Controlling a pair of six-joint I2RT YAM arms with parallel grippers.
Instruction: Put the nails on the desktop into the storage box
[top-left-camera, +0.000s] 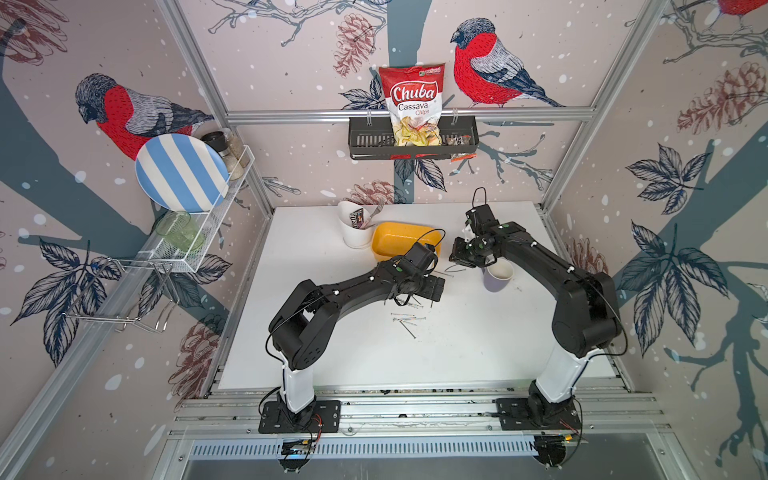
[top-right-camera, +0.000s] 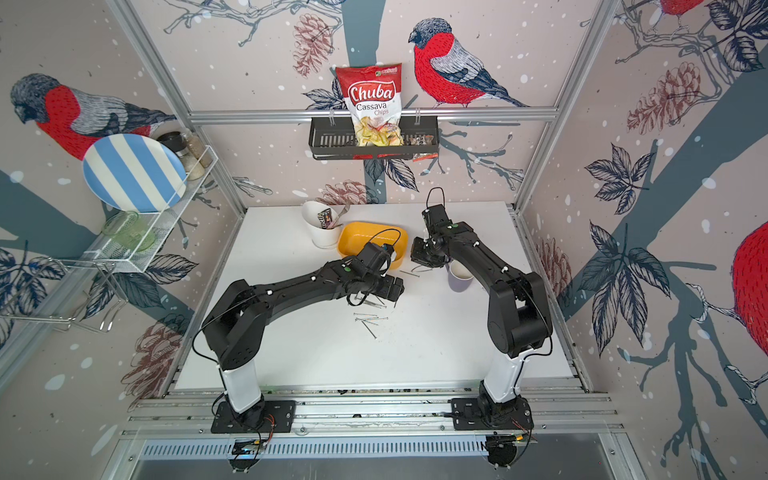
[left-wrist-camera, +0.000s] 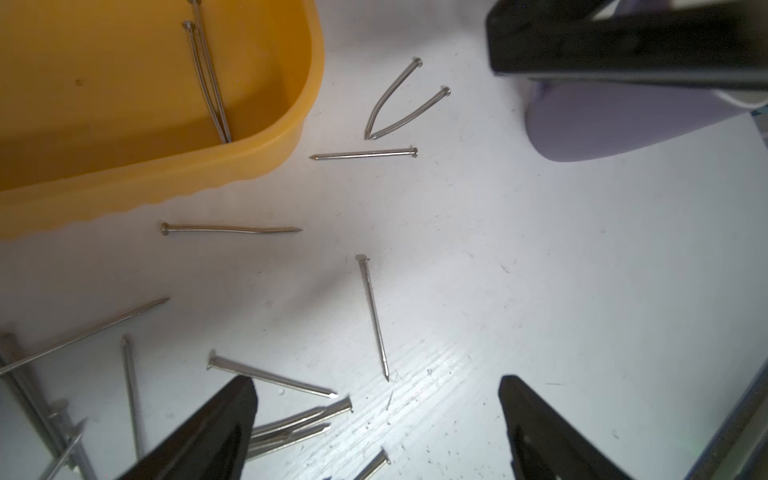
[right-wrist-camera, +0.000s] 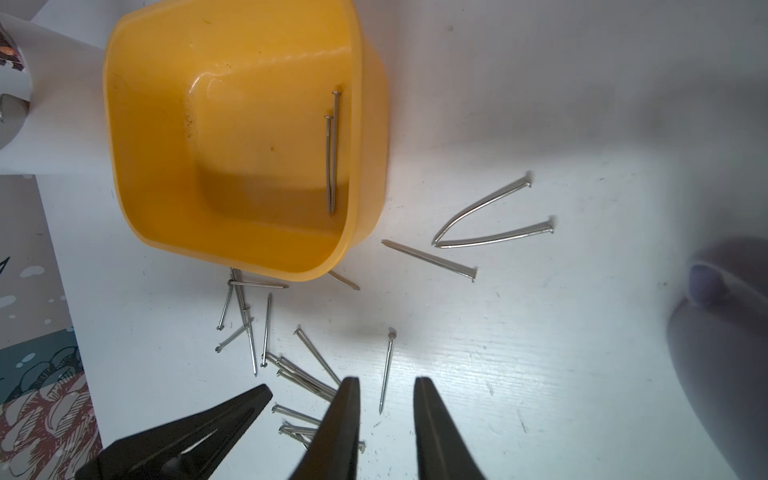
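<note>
The yellow storage box (right-wrist-camera: 240, 136) stands at the back middle of the desktop, with two nails (right-wrist-camera: 333, 152) lying inside along its right wall. Right of the box lie a pair of bent nails (left-wrist-camera: 404, 100) and a straight nail (left-wrist-camera: 364, 154). One single nail (left-wrist-camera: 373, 316) lies in front of it, and several more nails (right-wrist-camera: 304, 372) are scattered and piled toward the left. My left gripper hovers open over the nails, nothing between its fingers. Beyond the box's right side my right gripper is partly open and empty, above the desktop.
A purple mug (top-left-camera: 497, 276) stands right of the box, close beside my right arm. At the box's back left is a white container (top-left-camera: 352, 228) with utensils. The two grippers are near each other. Desktop room is free at the front and right.
</note>
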